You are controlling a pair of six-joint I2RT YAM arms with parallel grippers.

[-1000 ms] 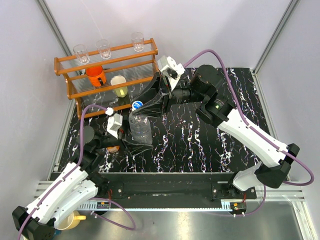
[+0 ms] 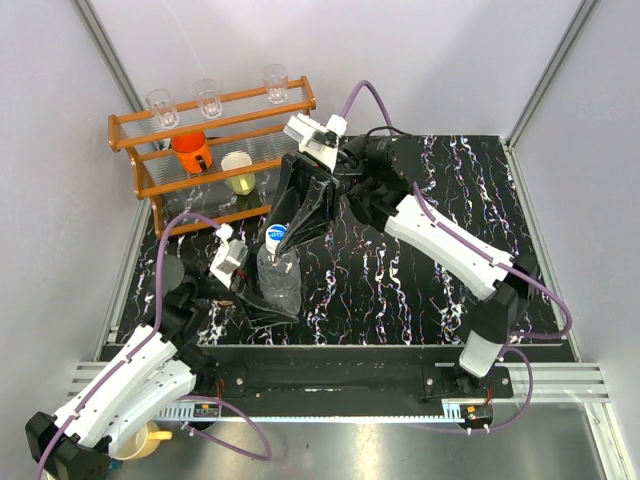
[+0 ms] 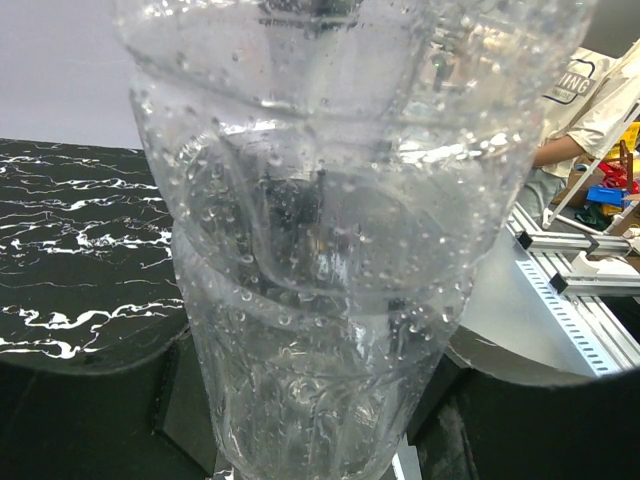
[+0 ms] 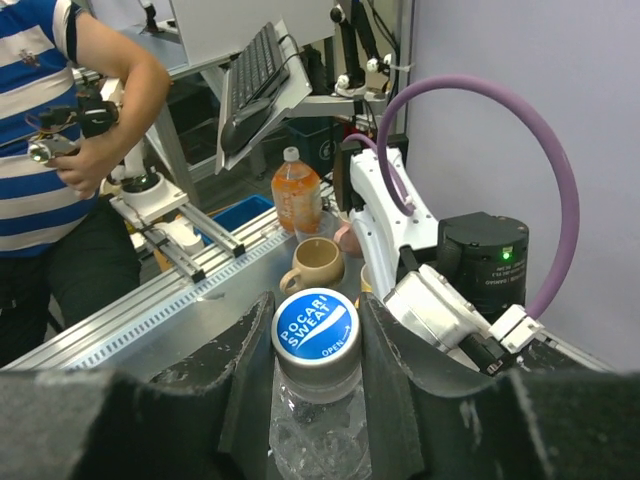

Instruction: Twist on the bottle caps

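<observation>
A clear plastic bottle (image 2: 280, 282) is held upright off to the left of the table's middle, its ribbed body filling much of the left wrist view (image 3: 310, 250). My left gripper (image 2: 274, 298) is shut around the bottle's body. On its top sits a white cap with a blue face (image 4: 317, 328) reading "Pocari Sweat". My right gripper (image 2: 274, 238) is shut on that cap, with one dark finger (image 4: 248, 375) on each side of it in the right wrist view. The threads under the cap are hidden, so how tightly it sits cannot be told.
A wooden rack (image 2: 215, 120) stands behind, carrying several glasses, an orange mug (image 2: 190, 152) and a pale yellow cup (image 2: 238, 172). A yellow mug (image 2: 148, 440) is by the left arm's base. The marbled table (image 2: 400, 290) is bare on the right.
My right arm has swung, its wrist moving left and its elbow inward, turning the hand about the cap. The bottle and left gripper have shifted only slightly.
</observation>
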